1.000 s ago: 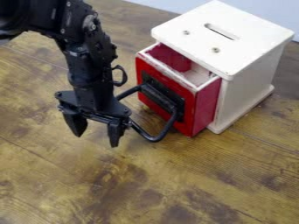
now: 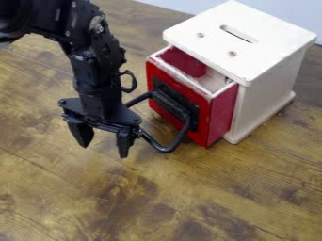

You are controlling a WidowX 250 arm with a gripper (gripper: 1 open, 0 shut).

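My black gripper (image 2: 104, 141) hangs low over the wooden floor at centre left, its two fingers apart with nothing visible between them. To its right stands a white wooden box (image 2: 265, 94) with a red front drawer (image 2: 217, 121) pulled partly out, its inside showing at the top. A black looped handle (image 2: 169, 148) sticks out from the drawer's front and reaches down toward my gripper's right side; whether they touch, I cannot tell.
Bare wooden floor (image 2: 126, 207) lies in front of the box and to the left. A pale wall or surface fills the top right corner behind the box.
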